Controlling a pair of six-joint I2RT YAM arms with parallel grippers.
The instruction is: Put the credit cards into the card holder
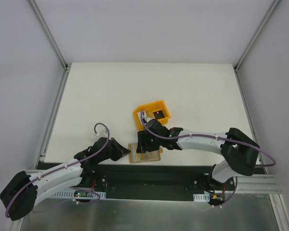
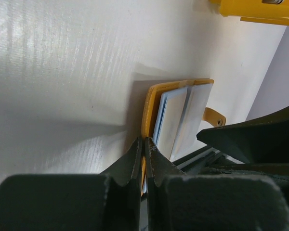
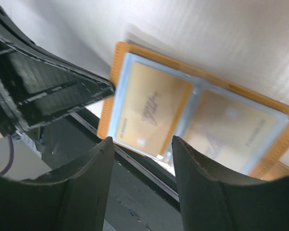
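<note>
The tan card holder [image 3: 116,72] lies flat near the table's front edge, with two panels edged in pale blue side by side, each bearing a faint print. At its left edge is my left gripper, shut, its tips touching the rim; whether the rim is pinched between them cannot be told. Over the holder hangs my right gripper, its fingers part open and nothing between them. Beyond the holder, a dark card [image 1: 159,114] and a pale card [image 1: 141,118] lie in the yellow tray [image 1: 156,105]; my right arm partly hides the pale one.
The white table [image 1: 192,91] is free at the back and on both sides. A dark strip [image 1: 144,185] runs along its front edge, close to the holder. Both grippers are close together over the holder's left half.
</note>
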